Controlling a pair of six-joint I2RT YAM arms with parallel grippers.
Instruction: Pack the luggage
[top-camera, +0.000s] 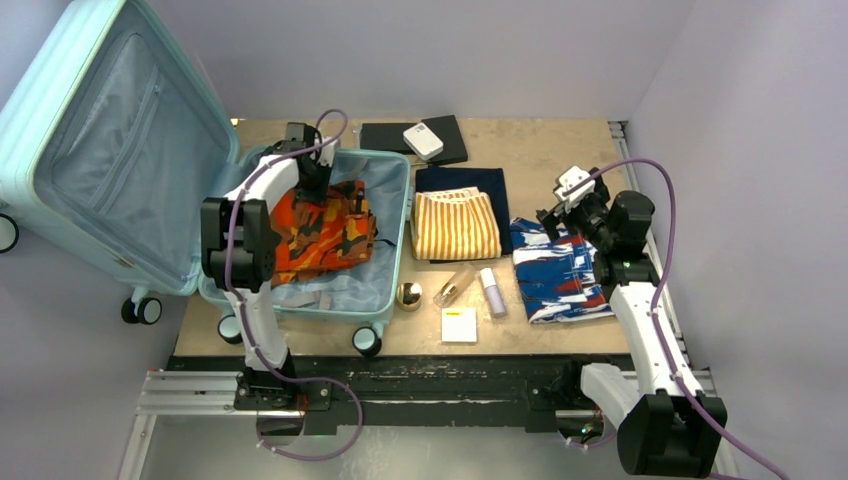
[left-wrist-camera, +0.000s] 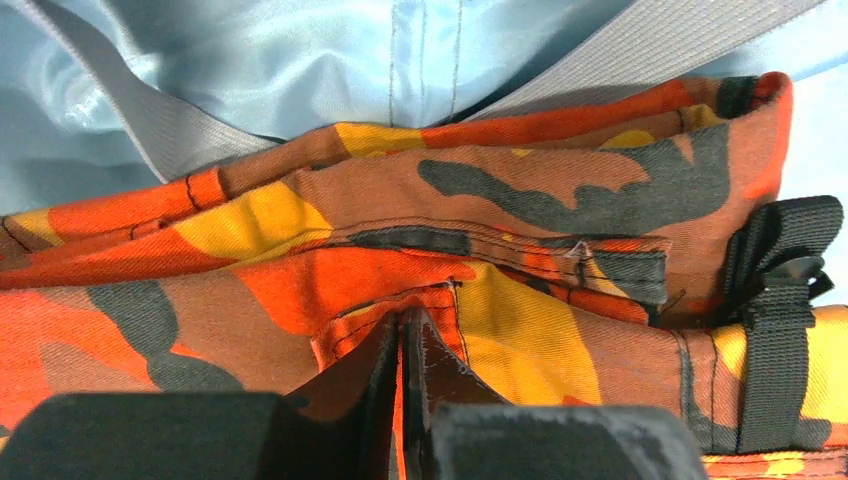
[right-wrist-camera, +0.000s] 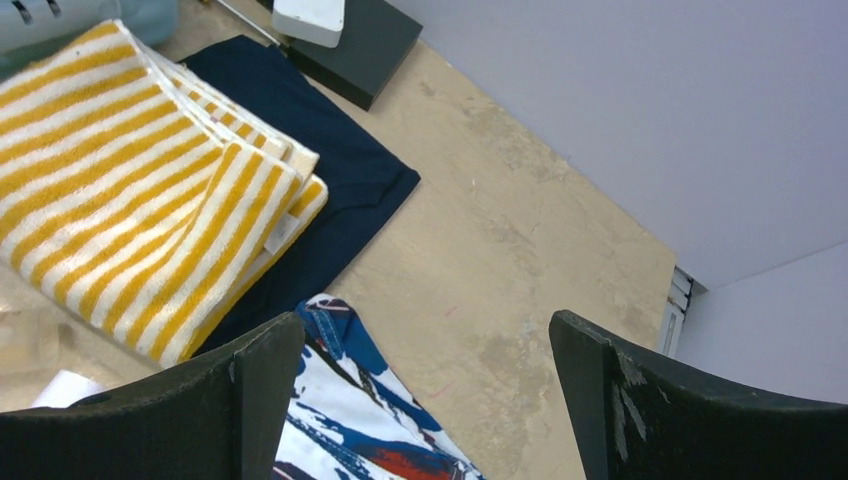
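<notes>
The open mint suitcase (top-camera: 392, 250) holds orange camouflage clothing (top-camera: 330, 240) with a black buckle strap. My left gripper is down on that clothing, shut, its fingertips against the fabric. To the suitcase's right lie yellow-striped fabric (top-camera: 455, 225) on dark navy fabric (top-camera: 480, 178), and blue-red patterned cloth (top-camera: 560, 280). My right gripper (top-camera: 553, 218) hangs open over the patterned cloth at the right, with nothing between its fingers.
Behind are a black flat item (top-camera: 385, 135) and a white box (top-camera: 423, 140). In front lie a gold tin (top-camera: 409, 296), a clear bottle (top-camera: 455, 285), a lavender bottle (top-camera: 493, 293) and a white square packet (top-camera: 459, 325). The back-right tabletop is clear.
</notes>
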